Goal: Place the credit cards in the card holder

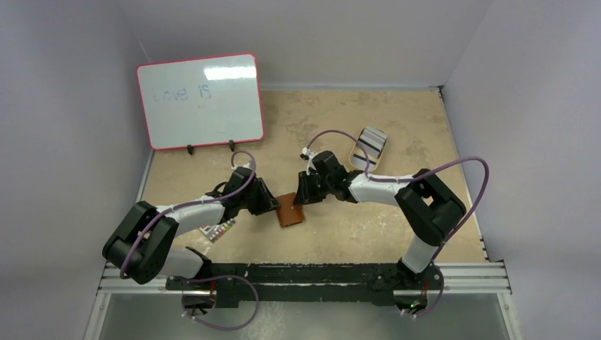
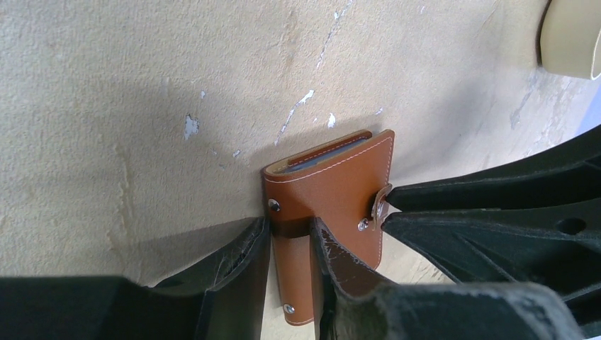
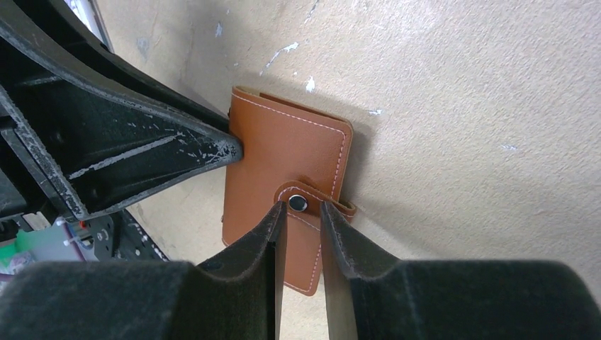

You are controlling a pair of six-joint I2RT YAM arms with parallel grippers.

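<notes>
A brown leather card holder (image 1: 290, 213) lies on the table between my two grippers. Its top opening shows a dark strip inside, in the left wrist view. My left gripper stands partly open at the holder's left edge, with brown leather visible between its parted fingers. At the strap side, my right gripper is open, its tips around the snap strap (image 3: 301, 200); whether they touch it I cannot tell. Striped, light-coloured cards (image 1: 371, 145) sit in a beige tray (image 1: 354, 163) at the back right.
A whiteboard (image 1: 202, 106) with writing stands at the back left. A small multicoloured item (image 1: 218, 230) lies partly under my left arm. The front right of the table is clear. Both grippers are close together over the holder.
</notes>
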